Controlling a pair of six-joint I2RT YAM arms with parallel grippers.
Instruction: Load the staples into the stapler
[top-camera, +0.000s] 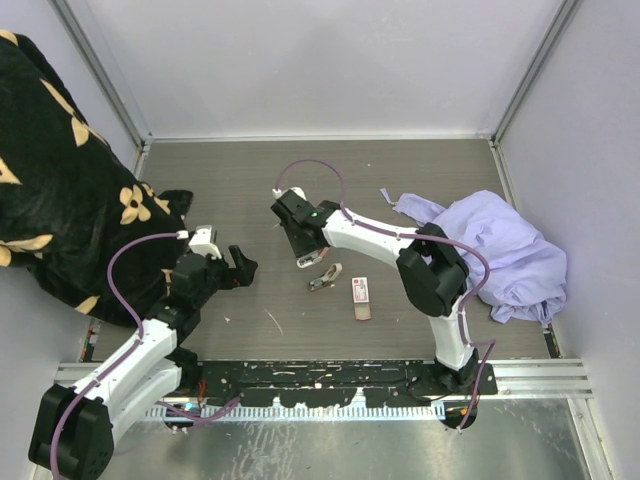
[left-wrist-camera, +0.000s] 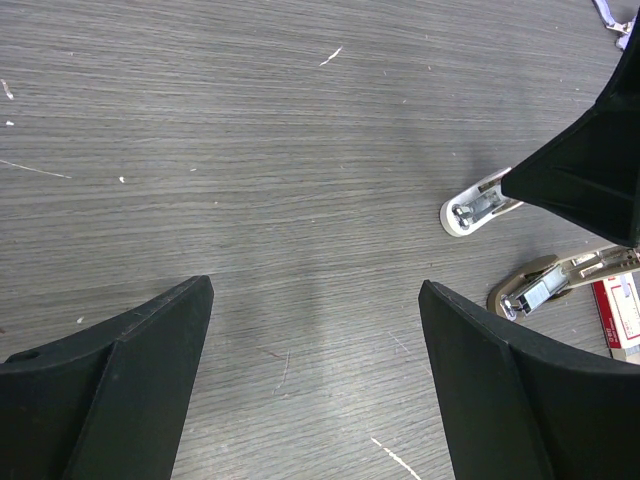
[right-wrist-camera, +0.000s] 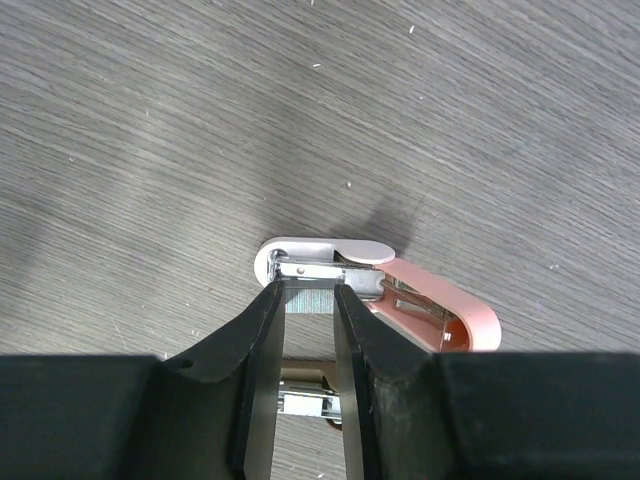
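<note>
Flipped open, the pink stapler lies on the table with its metal magazine exposed; its pale end also shows in the left wrist view as the stapler (left-wrist-camera: 460, 216). A silvery ribbed strip of staples (right-wrist-camera: 310, 301) sits between the fingertips of my right gripper, which is shut on it. In the right wrist view the strip appears right alongside the magazine; whether it touches cannot be told. My left gripper stands open over bare table, left of the stapler, with nothing between its fingers.
A brown stapler (top-camera: 325, 278), also open, lies close in front of the pink one. Right of it is a red and white box (top-camera: 361, 290). A lilac cloth (top-camera: 505, 255) is heaped at the right, and a dark blanket (top-camera: 90, 180) hangs at the left.
</note>
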